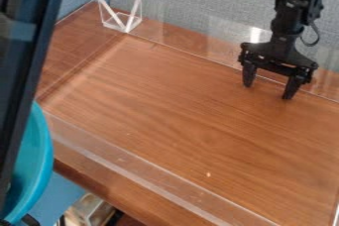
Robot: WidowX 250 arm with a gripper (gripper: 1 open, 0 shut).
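My black gripper [269, 77] hangs from the arm at the upper right, low over the wooden floor near the back clear wall. Its two fingers stand apart, and I see nothing held between them.
The wooden surface [179, 121] is mostly bare, bordered by clear low walls. A clear plastic piece [119, 17] stands at the back left corner. A cyan bin [36, 161] and a dark panel [24, 61] occupy the left edge.
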